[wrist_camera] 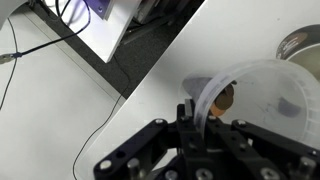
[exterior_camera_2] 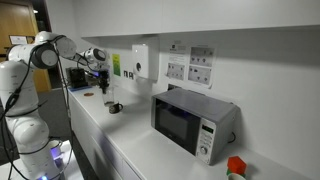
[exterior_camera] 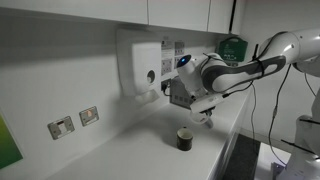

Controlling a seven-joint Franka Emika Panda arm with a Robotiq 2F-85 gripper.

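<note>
In the wrist view a clear, round-rimmed container (wrist_camera: 270, 82) fills the right side, its near rim between the fingers of my gripper. Exterior view 1 shows the gripper (exterior_camera: 206, 103) shut on this see-through container (exterior_camera: 199, 118), above the white counter. A dark pot or mug (exterior_camera: 184, 138) stands upright on the counter, lower and a little left of the container. Its round rim (wrist_camera: 293, 43) appears at the upper right of the wrist view, partly behind the clear plastic. Whether the container holds anything is hard to tell.
A microwave (exterior_camera_2: 190, 123) stands farther along the counter (exterior_camera_2: 133, 135), and a white dispenser (exterior_camera: 139, 62) hangs on the wall. A brown round item (exterior_camera_2: 88, 94) lies near the counter's far end. Counter space left of the pot is clear in exterior view 1.
</note>
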